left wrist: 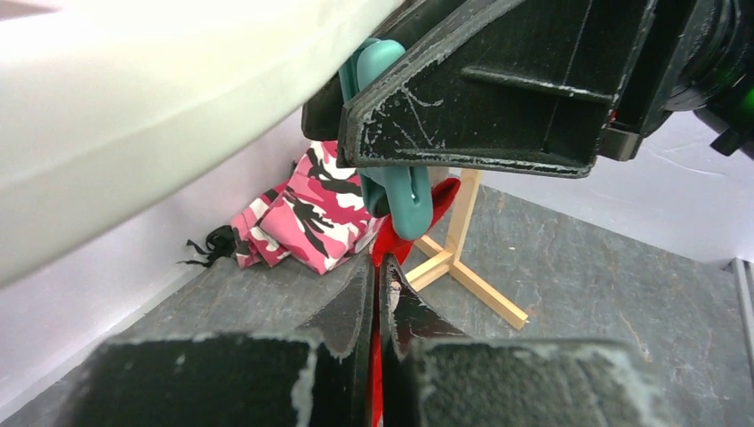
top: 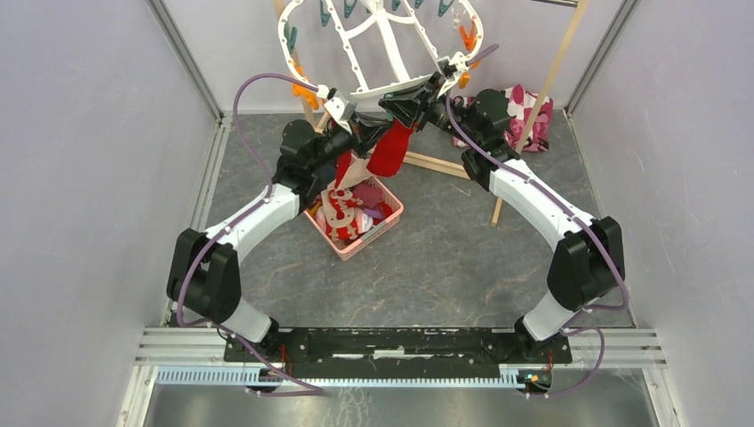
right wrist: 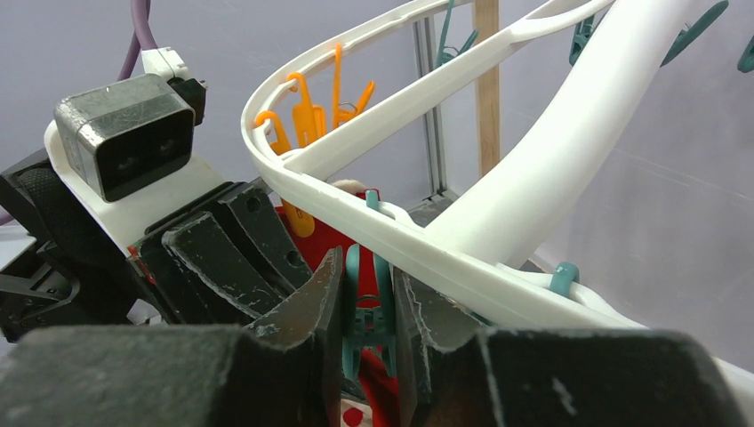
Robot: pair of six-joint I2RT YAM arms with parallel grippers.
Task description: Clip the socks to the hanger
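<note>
A red sock (top: 389, 153) hangs below the white hanger (top: 391, 88), with my left gripper (top: 384, 125) shut on it. In the left wrist view the sock (left wrist: 388, 246) runs from the closed fingertips up to a teal clip (left wrist: 410, 206). Whether the clip's jaws have its edge between them I cannot tell. My right gripper is shut on this teal clip (right wrist: 369, 325), just under the hanger's front rim (right wrist: 373, 227). In the right wrist view, red fabric shows behind the clip. Both grippers are close together.
Orange clips (right wrist: 307, 116) hang farther along the rim near my left gripper. A pink basket (top: 345, 255) with several socks stands below on the floor. Patterned pink cloth (top: 525, 116) lies by the back wall. The floor at front right is clear.
</note>
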